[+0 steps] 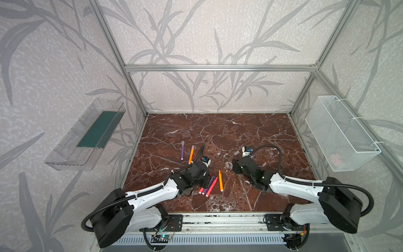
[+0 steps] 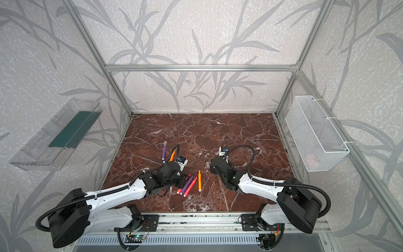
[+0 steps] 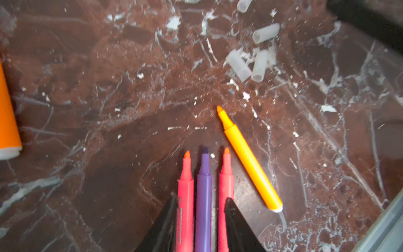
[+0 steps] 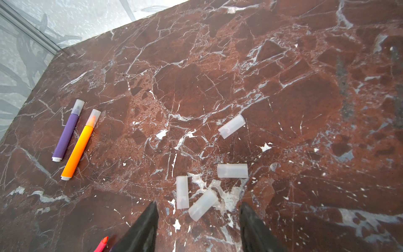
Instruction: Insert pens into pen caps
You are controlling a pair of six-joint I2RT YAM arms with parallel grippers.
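My left gripper hovers open over three uncapped markers: pink (image 3: 185,197), purple (image 3: 203,203) and pink (image 3: 226,180). An uncapped yellow-orange marker (image 3: 247,155) lies to their right. My right gripper is open, near several loose translucent caps (image 4: 232,170), empty between its fingers. A capped purple marker (image 4: 66,134) and a capped orange marker (image 4: 79,149) lie to the left in the right wrist view.
A clear tray (image 1: 71,155) hangs on the left wall and a white mesh basket (image 1: 344,138) on the right. The back of the marble table (image 1: 218,126) is clear.
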